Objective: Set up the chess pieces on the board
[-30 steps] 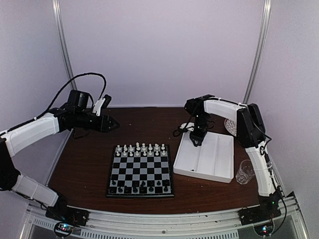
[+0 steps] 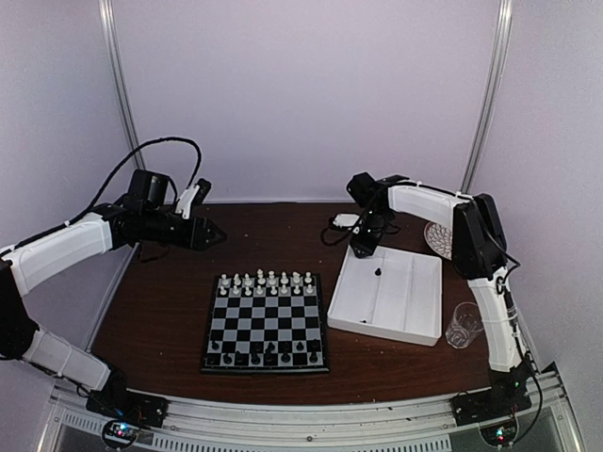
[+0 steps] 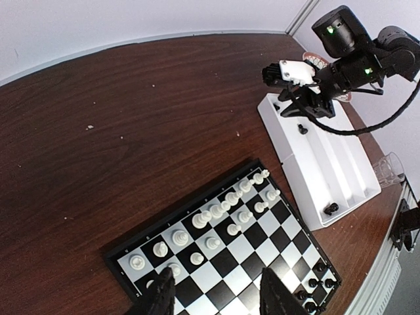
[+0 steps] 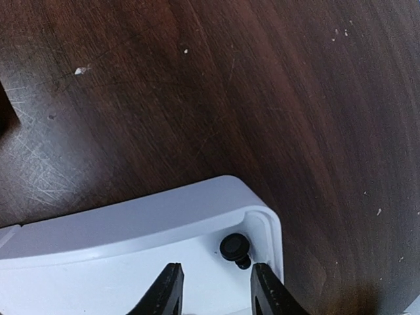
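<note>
The chessboard (image 2: 266, 322) has two rows of white pieces (image 2: 267, 282) along its far side and black pieces (image 2: 264, 356) near its front edge. In the white tray (image 2: 412, 297), one black piece (image 4: 235, 247) lies in a corner, seen in the right wrist view. My right gripper is above that corner, part open, its fingers apart with nothing held; the piece shows just beyond the gap, near one fingertip. Other black pieces (image 3: 302, 128) lie in the tray. My left gripper hangs open and empty to the left, away from the board.
A clear glass (image 2: 464, 325) stands right of the tray, and a patterned dish (image 2: 439, 239) sits behind it, partly hidden by the right arm. Bare table (image 2: 273, 235) lies behind the board. The tray has raised walls and dividers.
My right gripper has moved back and slightly left over the tray, towards its far left corner, uncovering a black piece in the tray. The left arm and the board look unchanged.
</note>
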